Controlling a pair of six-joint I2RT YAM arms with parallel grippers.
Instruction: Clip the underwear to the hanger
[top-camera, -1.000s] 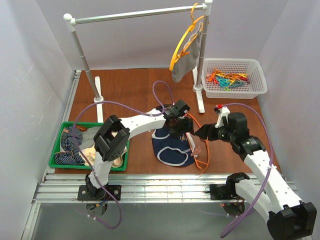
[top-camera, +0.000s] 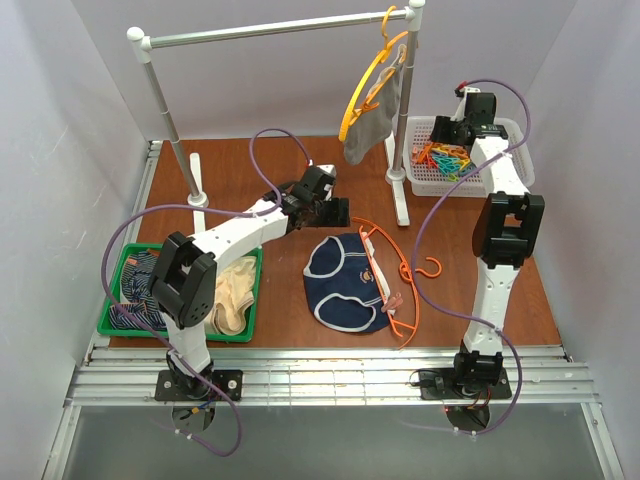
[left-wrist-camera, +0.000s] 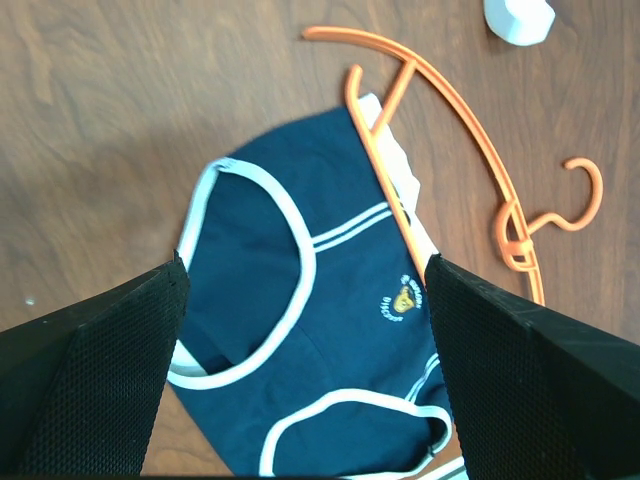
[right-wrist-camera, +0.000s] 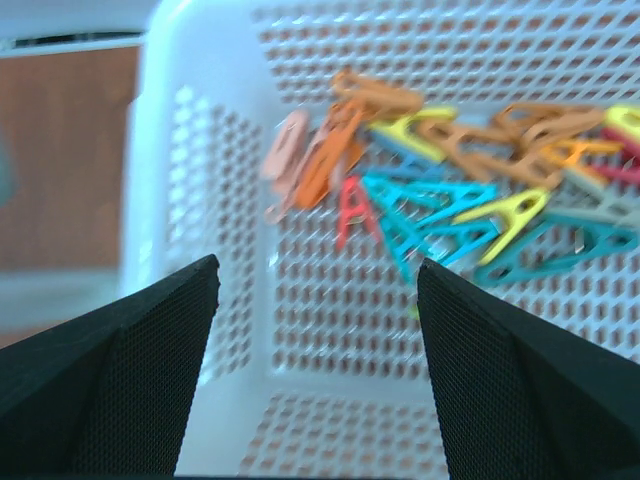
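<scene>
The navy underwear with white trim (top-camera: 340, 290) lies flat at the table's centre, an orange hanger (top-camera: 410, 320) along its right part; a pink clip (top-camera: 392, 300) shows at their lower right. The left wrist view shows the underwear (left-wrist-camera: 280, 400) and hanger (left-wrist-camera: 480, 140) below. My left gripper (top-camera: 330, 212) is open above and left of the hanger, nothing between its fingers. My right gripper (top-camera: 448, 130) is open over the white basket (top-camera: 430, 185) of coloured clothespins (right-wrist-camera: 420, 210), nothing held.
A green bin of clothes (top-camera: 240, 335) sits at left. A rail (top-camera: 270, 30) stands at the back, holding a yellow hanger (top-camera: 355, 95) with a grey garment (top-camera: 370, 135). Bare table lies between the rail's feet.
My right gripper has moved back from beside the hanger to over the clothespin basket. My left gripper has retreated up and to the left from over the underwear.
</scene>
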